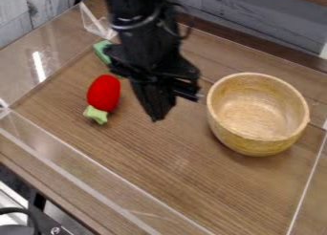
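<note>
The dark robot arm reaches down from the top centre to the middle of the wooden table, its gripper (156, 102) above the table between a red object (105, 92) on the left and a wooden bowl (255, 110) on the right. The state of the fingers is hard to tell in the dark silhouette. A pale green piece (96, 114) lies just below the red object.
A green object (102, 52) lies at the back left, partly behind the arm. The front of the table (166, 181) is clear. A wall edges the back. A dark round item sits at the bottom left corner.
</note>
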